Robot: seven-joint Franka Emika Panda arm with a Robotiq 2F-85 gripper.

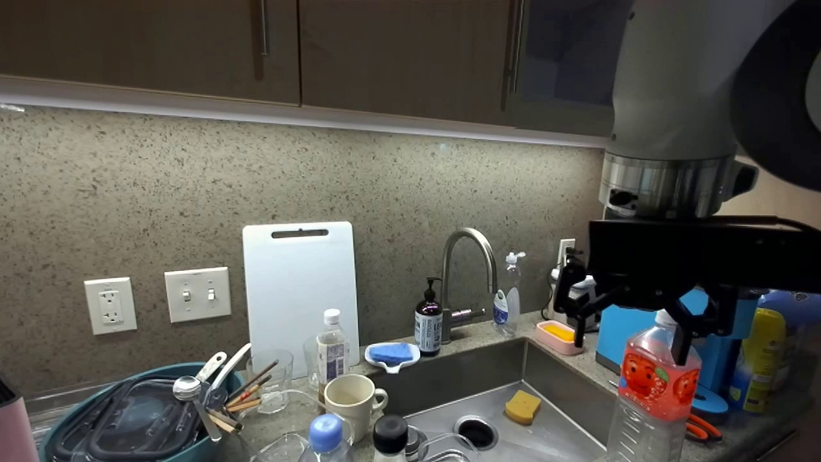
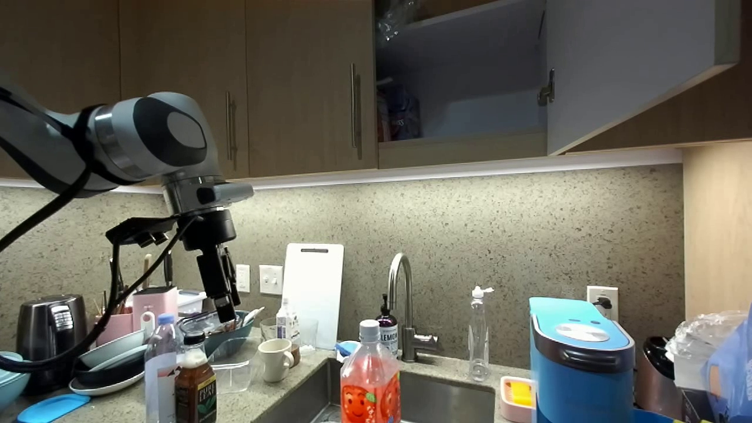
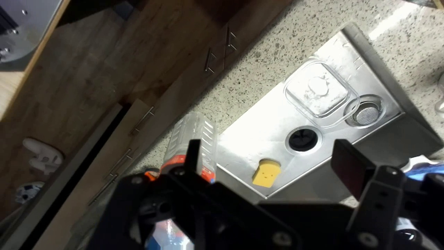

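Note:
My gripper is open over the sink, its fingers wide apart and nothing between them. In the wrist view a yellow sponge lies on the sink floor, seen through the gap between the fingers. The same sponge rests near the sink's back right corner in exterior view 1. A clear bottle with a red strawberry label stands at the right, partly overlapped by a finger there. In exterior view 2 my gripper hangs pointing down at the left; that bottle is in the middle foreground.
The steel sink holds a clear square container. Around it stand a faucet, a brown soap bottle, a cream mug and a blue appliance. A cabinet door hangs open overhead.

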